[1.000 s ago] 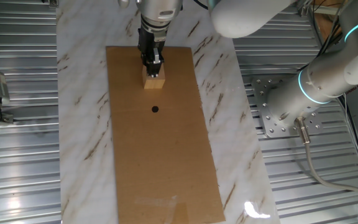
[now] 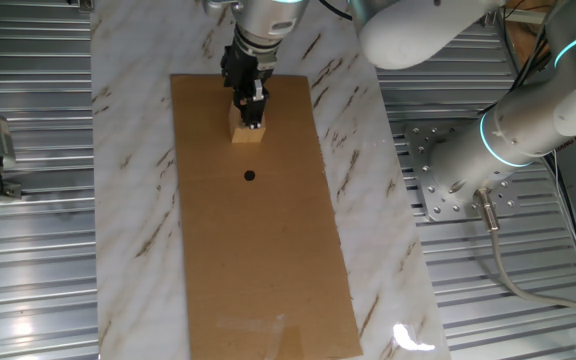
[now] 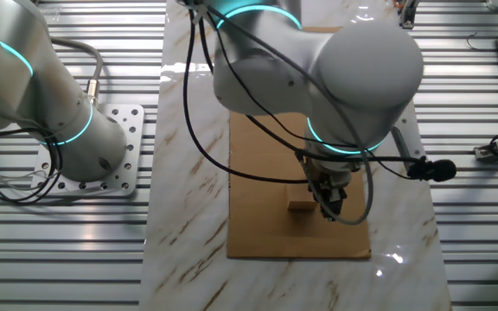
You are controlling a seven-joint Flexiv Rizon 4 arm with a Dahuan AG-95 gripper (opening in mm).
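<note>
A wooden block (image 2: 247, 134) stands on the brown cardboard sheet (image 2: 258, 250), toward its far end in exterior view 1. My gripper (image 2: 252, 122) hangs over the block there and hides much of its top. From the opposite side, in exterior view 2, the block (image 3: 301, 198) shows just left of the gripper (image 3: 332, 210), partly behind the arm. Whether the fingers touch the block, or how far apart they stand, is not clear in either view. A small black dot (image 2: 249, 175) marks the cardboard close to the block.
White marble-patterned tabletop (image 2: 133, 200) surrounds the cardboard. Most of the sheet is bare. The arm's base (image 2: 468, 165) stands beside the table on a slatted metal surface. Loose black cables (image 3: 199, 130) loop around the arm in exterior view 2.
In exterior view 1 my gripper has shifted slightly right and a little downward in the picture, turning somewhat. The block stays in the same place.
</note>
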